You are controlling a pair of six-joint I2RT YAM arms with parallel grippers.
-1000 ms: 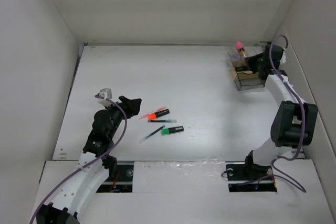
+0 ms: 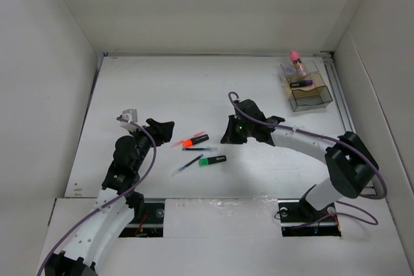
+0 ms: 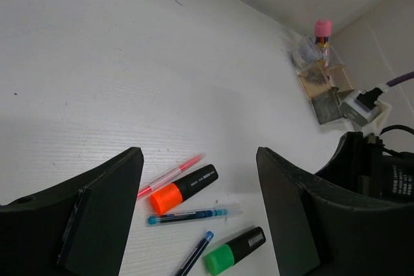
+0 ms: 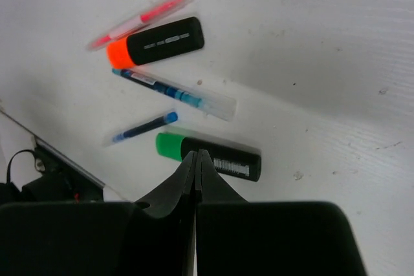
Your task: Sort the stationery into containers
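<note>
Loose stationery lies mid-table: a pink pen, an orange-capped highlighter, a blue pen, a darker blue pen and a green-capped highlighter. My right gripper hangs to the right of them, shut, nothing between its fingers, pointing down over the green highlighter in its own view. My left gripper is open and empty, left of the pens. At the back right a clear compartmented container holds a purple-black marker and a pink-topped item.
Walls enclose the white table at back and sides. The back and left of the tabletop are otherwise clear. The right arm stands between the pens and the container.
My right arm has swung from over the container leftward and toward the front, to beside the pens. The left arm looks still.
</note>
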